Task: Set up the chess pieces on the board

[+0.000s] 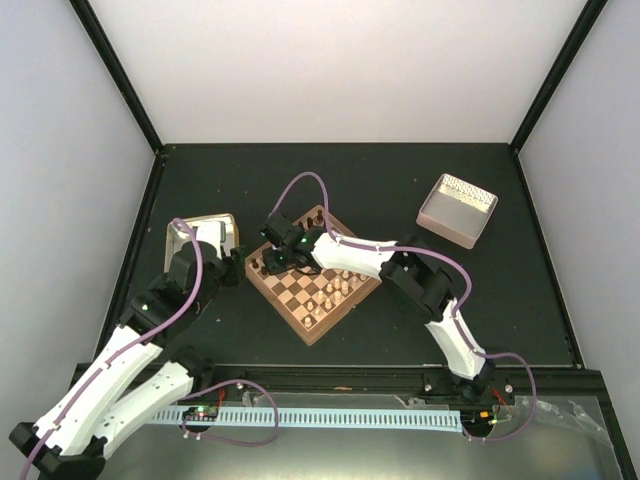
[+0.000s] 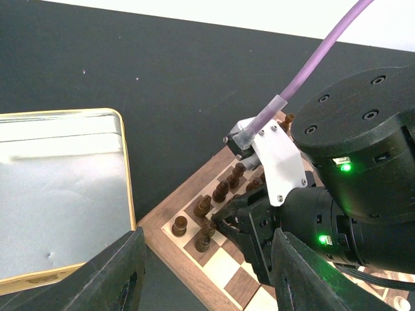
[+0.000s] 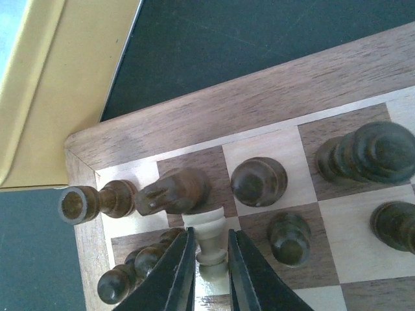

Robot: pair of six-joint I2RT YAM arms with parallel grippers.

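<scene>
The chessboard (image 1: pixel 310 320) holds dark pieces along its upper-left side and light pieces along the lower right. My right gripper (image 1: pixel 268 262) is over the dark pieces; in its wrist view the fingertips (image 3: pixel 189 240) are shut on a white piece (image 3: pixel 206 227), low among dark pieces such as a pawn (image 3: pixel 258 178) and a knight (image 3: pixel 172 193). My left gripper hangs left of the board, its fingers apart with nothing seen between them.
A tan-rimmed tray (image 2: pixel 58 194) lies left of the board, under the left arm. A pink box (image 1: pixel 450 220) stands at the back right. The dark table is otherwise clear.
</scene>
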